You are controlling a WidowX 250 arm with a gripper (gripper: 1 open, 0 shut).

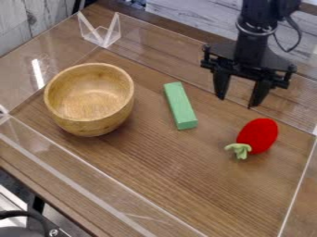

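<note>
My black gripper (239, 87) hangs at the upper right over the wooden surface, its fingers apart with nothing seen between them. A red object with a pale green top, like a strawberry (259, 133), lies below and to the right of it, apart from the fingers. A green block (181, 105) lies left of the gripper. A wooden bowl (57, 100) sits at the left.
A small clear wire-like holder (96, 30) stands at the upper left. The front of the wooden surface (161, 185) is bare. A dark object shows at the lower left corner.
</note>
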